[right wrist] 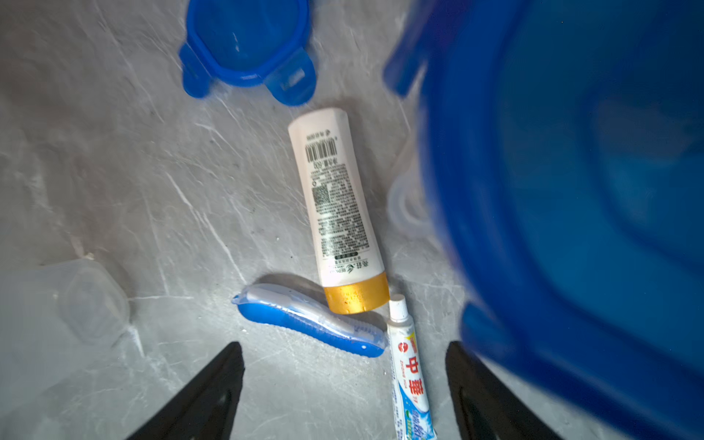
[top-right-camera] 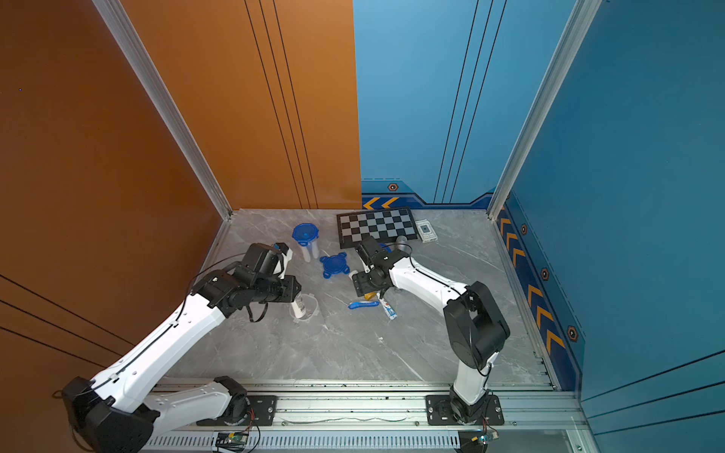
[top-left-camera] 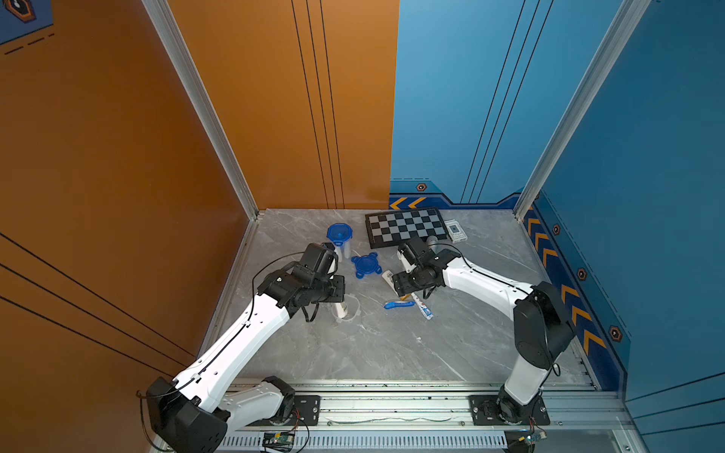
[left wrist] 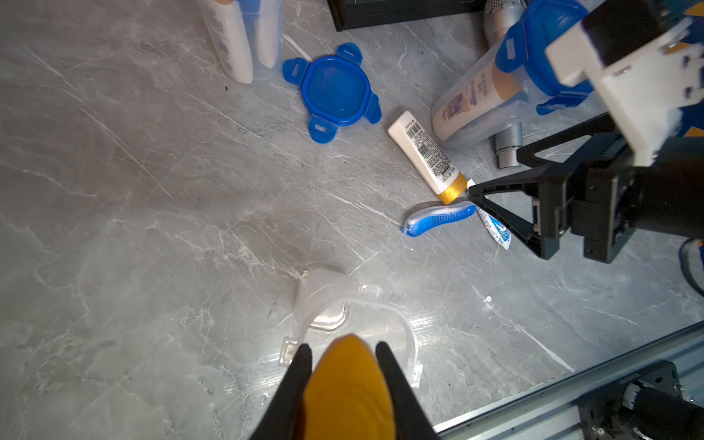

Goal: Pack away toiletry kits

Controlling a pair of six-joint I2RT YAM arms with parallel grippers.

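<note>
My left gripper is shut on the gold cap (left wrist: 348,396) of a tube. In the top left view that white tube (top-left-camera: 342,310) points down at the open clear container (top-left-camera: 354,304); whether it touches the bottom is hard to tell. Over the loose toiletries, my right gripper is open with nothing between its fingers. Below it lie a white tube with a gold cap (right wrist: 338,205), a blue folding toothbrush (right wrist: 311,319) and a toothpaste tube (right wrist: 410,374). A loose blue lid (left wrist: 336,89) rests on the table behind them.
A blue-lidded container (left wrist: 484,95) with a tube inside stands close beside my right gripper. Another lidded container (top-right-camera: 305,238) is at the back left. A checkered board (top-left-camera: 408,226) and a white calculator-like item (top-left-camera: 455,230) lie at the back. The table's front is clear.
</note>
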